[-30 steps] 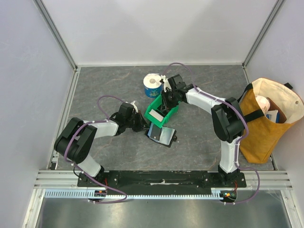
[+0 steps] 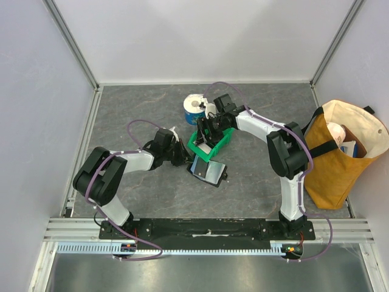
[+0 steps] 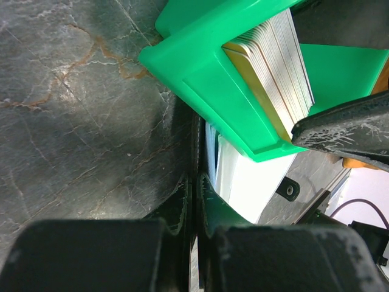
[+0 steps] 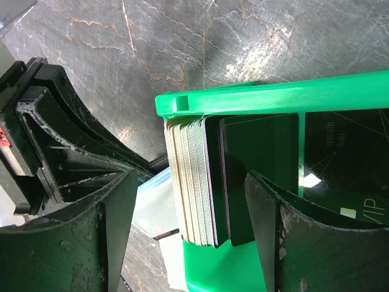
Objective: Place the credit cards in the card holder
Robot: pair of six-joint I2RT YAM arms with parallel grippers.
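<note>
A green tray [image 2: 220, 146] holds a stack of light-edged cards [image 4: 191, 182] in its front compartment. Dark cards [image 4: 264, 158] lean beside that stack. My right gripper is open, one finger on either side of the stack, nothing clamped. In front of the tray the card holder [image 2: 214, 172] lies open on the table, with clear and dark pages. My left gripper is shut on the black edge of the holder, which the left wrist view shows running up between its fingertips. The tray partly hides the holder's pages [image 3: 246, 179] in that view.
Behind the tray stands a blue-and-white roll [image 2: 194, 108]. A mustard bag [image 2: 334, 170] sits at the far right. The tray's near wall [image 3: 206, 85] is very close to my left fingers. Grey table is clear at left and front right.
My right gripper has come forward and left within the tray to the front card stack, its fingers spreading. The left gripper and the holder have shifted slightly.
</note>
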